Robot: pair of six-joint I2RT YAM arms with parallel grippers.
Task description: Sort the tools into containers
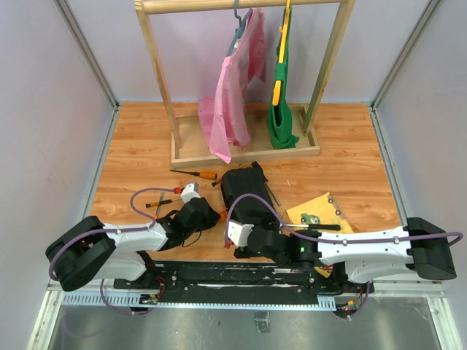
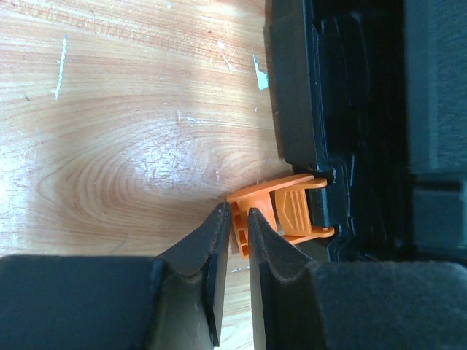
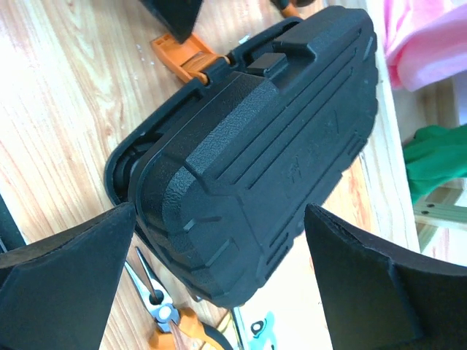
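Observation:
A black toolbox [image 3: 241, 160] stands mid-table, its lid partly raised from the base [image 2: 295, 95]; a gap shows along the left side. On its left side sits an orange latch [image 2: 292, 208], and my left gripper is shut on the outer end of it. My right gripper is open at the toolbox's near end. One of its fingers [image 3: 80, 266] overlaps the lid's edge in the right wrist view; whether it touches cannot be told. Below the toolbox in that view lie pliers [image 3: 162, 312] with orange-and-black handles [image 3: 197, 328].
An orange screwdriver [image 1: 204, 175] and other small tools lie to the left. A long black-handled tool [image 1: 321, 227] crosses the yellow bag [image 1: 314, 211] at right. Behind, a wooden rack [image 1: 321, 80] holds pink and green cloths. Table at far right is clear.

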